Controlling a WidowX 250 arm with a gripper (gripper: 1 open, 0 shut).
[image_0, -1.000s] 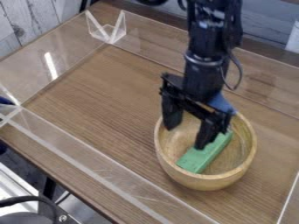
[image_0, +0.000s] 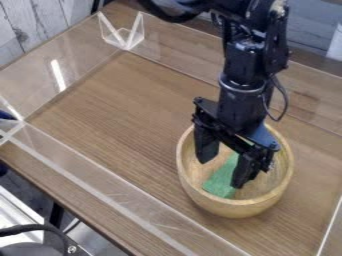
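Observation:
My black gripper (image_0: 229, 152) hangs down into a light wooden bowl (image_0: 234, 204) at the right of the table, open, its fingers spread over the bowl. A green object (image_0: 221, 180) lies in the bowl, partly hidden under the fingers.
A clear plastic V-shaped piece (image_0: 122, 28) stands at the back left. The left and middle of the wooden table (image_0: 107, 120) are clear. Dark cables and fittings show at the lower left edge, off the table.
The gripper has come lower and toward the front over the bowl, now covering more of the green object.

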